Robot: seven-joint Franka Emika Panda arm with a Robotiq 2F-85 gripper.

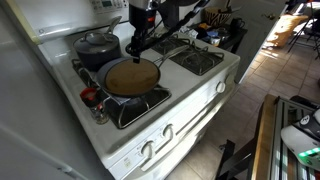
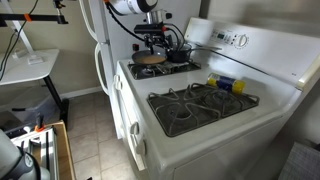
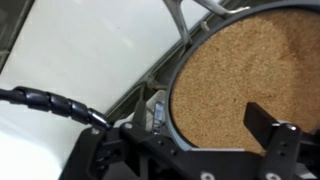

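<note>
A wide dark-rimmed pan (image 1: 132, 77) with a flat brown inside sits on the left burners of the white stove. My gripper (image 1: 134, 48) hangs above its rear edge, beside the lidded pot. From the wrist view, the brown surface (image 3: 240, 75) fills much of the right side, and the black fingers (image 3: 262, 125) stand apart with nothing visible between them. In exterior view 2 the pan (image 2: 149, 58) shows at the far end of the stove, with the arm (image 2: 150, 28) over it.
A dark lidded pot (image 1: 97, 46) stands behind the pan. Red containers (image 1: 91, 97) are at the stove's left edge. A yellow and blue packet (image 2: 226, 83) lies behind the near burners, by the control panel; the near grates (image 2: 200, 107) are empty.
</note>
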